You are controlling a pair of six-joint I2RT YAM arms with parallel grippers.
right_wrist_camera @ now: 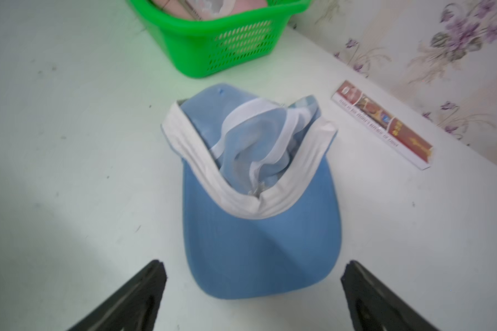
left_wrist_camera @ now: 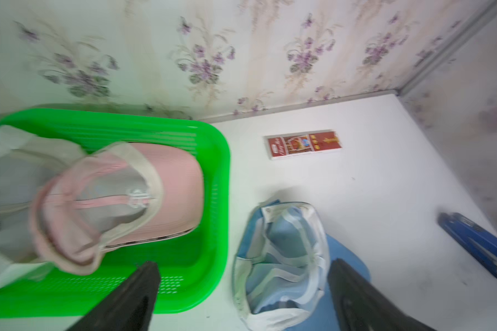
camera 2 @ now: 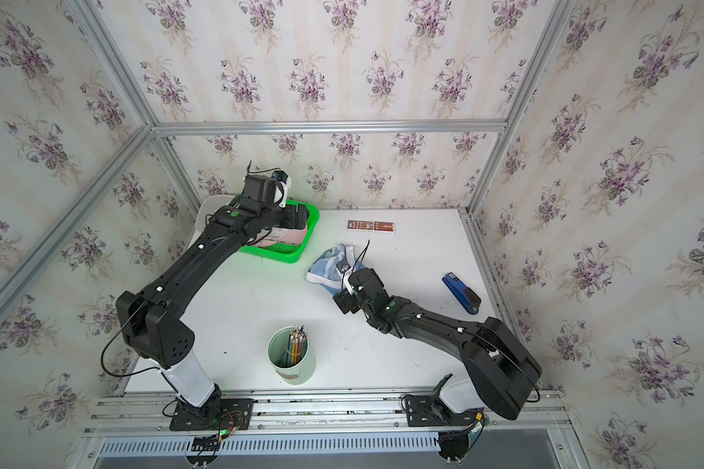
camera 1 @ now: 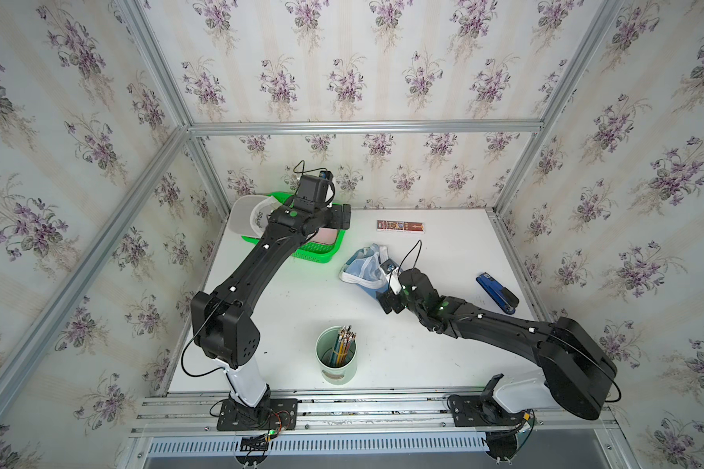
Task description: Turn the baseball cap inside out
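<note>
The blue cap (right_wrist_camera: 262,253) lies on the table with its hollow upward; in the right wrist view its smooth brim points toward me. A white sweatband (right_wrist_camera: 237,204) rings the crumpled, white-striped crown (right_wrist_camera: 259,138). My right gripper (camera 1: 392,301) stands open just past the brim's front edge, with nothing between its fingers; it hides part of the brim in the top left view. Over the right end of the green basket, my left gripper (camera 1: 338,216) is open and empty. The left wrist view shows the cap (left_wrist_camera: 287,253) ahead of it, clear of the fingers.
The green basket (left_wrist_camera: 218,182) holds a pink cap (left_wrist_camera: 176,193) and a pale one. Behind the cap lies a flat decorated box (camera 1: 399,226). A blue stapler (camera 1: 496,292) rests at the right, and a pencil cup (camera 1: 337,373) stands near the front edge.
</note>
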